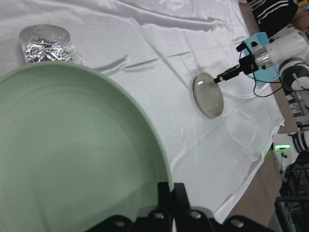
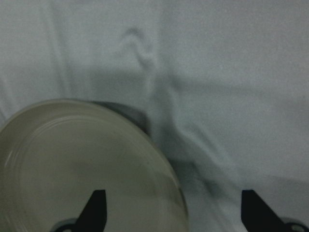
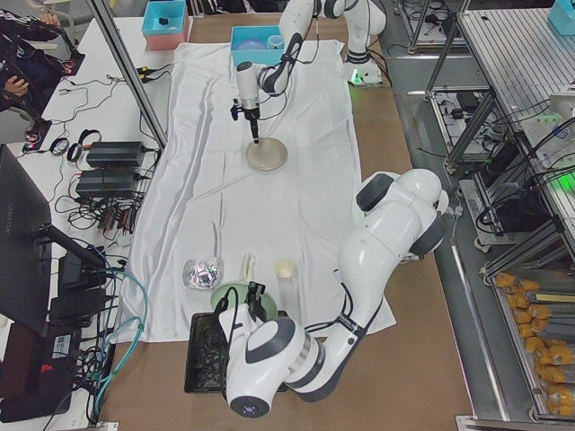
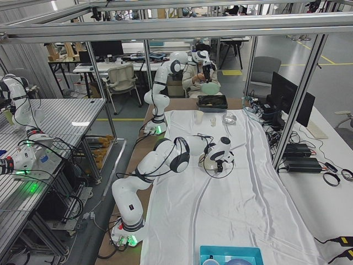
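Observation:
A green plate [image 1: 72, 145] is held raised above the black tray [image 3: 202, 364], with my left gripper shut on its rim. A beige shallow dish [image 2: 82, 164] lies on the white cloth. My right gripper is open just over it, its fingers on either side of the dish's edge as seen from the right wrist view. The camera left view shows the right gripper at the dish's far edge. A foil-covered container [image 3: 201, 274], a pale cup [image 3: 283, 268] and a pale elongated item [image 3: 247, 268] lie near the green plate.
A blue bin [image 4: 230, 253] stands at the right arm's end of the table. Much of the cloth [image 3: 225, 206] between the dish and the foil container is clear. Monitors and cables crowd the side desk.

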